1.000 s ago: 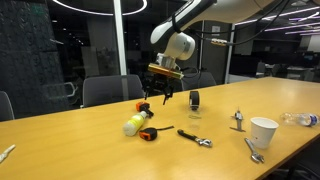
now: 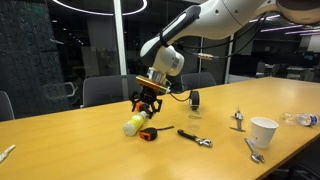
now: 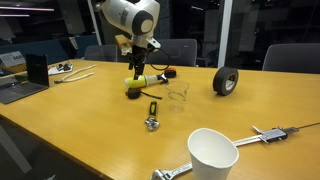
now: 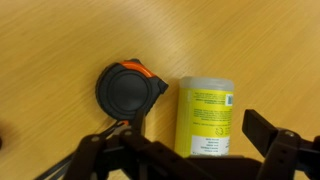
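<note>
My gripper [image 2: 148,96] is open and points down, over the far end of a yellow canister [image 2: 134,126] lying on the table. In the wrist view the canister [image 4: 205,118], with its printed label, sits between the spread fingers; its lower end is hidden behind the gripper. No contact with the canister shows. Beside it, to the left in that view, lies a black tape measure [image 4: 128,89] with an orange edge. From the other side, the gripper [image 3: 139,49] appears above the canister [image 3: 141,83].
An adjustable wrench [image 3: 152,118], a clear glass [image 3: 178,94], a roll of black tape [image 3: 227,81] and a white cup [image 3: 212,155] stand or lie nearby. Another orange-and-black object [image 2: 141,105] is just behind the canister. The table's left side [image 2: 60,140] is mostly clear.
Over the last second the arm has moved left and downward, bringing the gripper closer to the canister. The objects on the table look unmoved.
</note>
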